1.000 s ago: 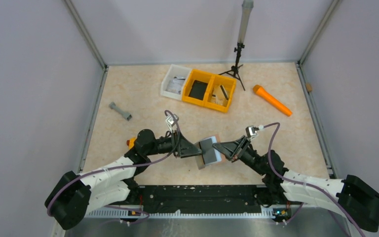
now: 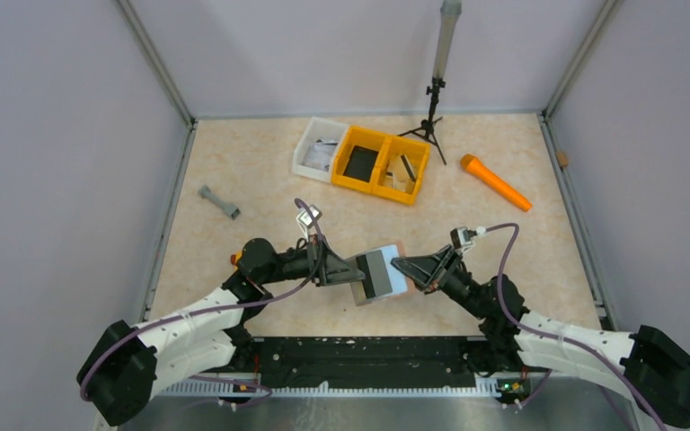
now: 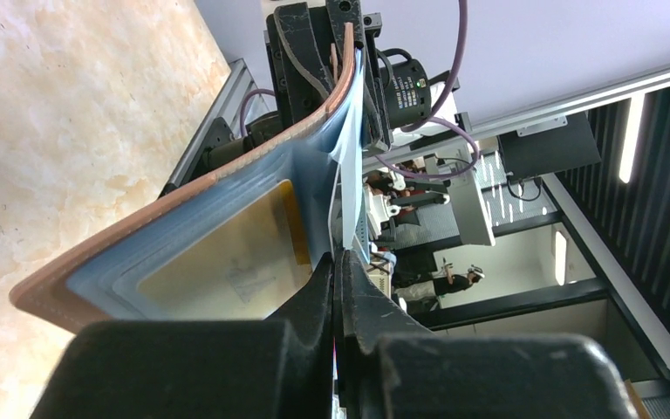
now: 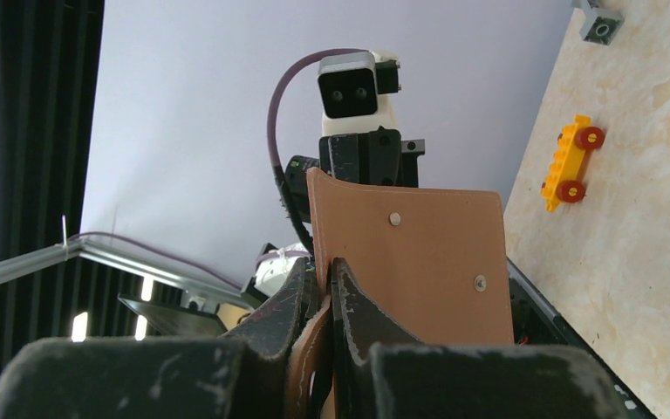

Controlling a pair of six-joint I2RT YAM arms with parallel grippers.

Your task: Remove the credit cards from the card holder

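The brown card holder (image 4: 419, 262) hangs open above the table, with my right gripper shut on its edge. Inside it are pale blue, see-through sleeves (image 2: 394, 266). One pocket holds a pale card with a gold band (image 3: 249, 253). My left gripper is shut at the lower end of a thin grey card (image 3: 335, 209), seen almost edge-on beside the sleeve. From above, a grey card with a dark stripe (image 2: 378, 274) lies between the two grippers, partly over the sleeves; the left fingertips reach its left side. How deep the card sits is hard to tell.
Behind the arms stand a white bin (image 2: 309, 167) and an orange divided bin (image 2: 353, 182). An orange microphone (image 2: 496, 182) lies at right, a grey block piece (image 2: 219, 202) at left. A yellow toy with red wheels (image 4: 567, 166) rests on the table.
From above, a dark stripe now shows on the card.
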